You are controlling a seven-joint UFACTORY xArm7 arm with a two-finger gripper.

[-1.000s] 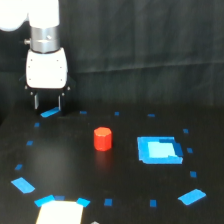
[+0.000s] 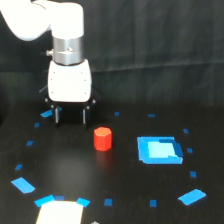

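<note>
A red block (image 2: 103,139) with a faceted outline stands on the dark table near the middle of the camera view. On the right lies a blue square (image 2: 146,158) with a white patch (image 2: 161,150) in it. My gripper (image 2: 71,114) points down at the left of the red block and appears a little behind it. Its dark fingers (image 2: 56,115) are spread apart, with nothing visible between them.
Several small blue tape marks dot the black table, with larger strips (image 2: 23,186) at the front left and (image 2: 192,197) at the front right. A white object (image 2: 60,212) is cut off by the lower edge. A dark curtain hangs behind.
My arm has come right and lower in the view, bringing the open gripper closer to the red block. The block and the blue square have stayed put.
</note>
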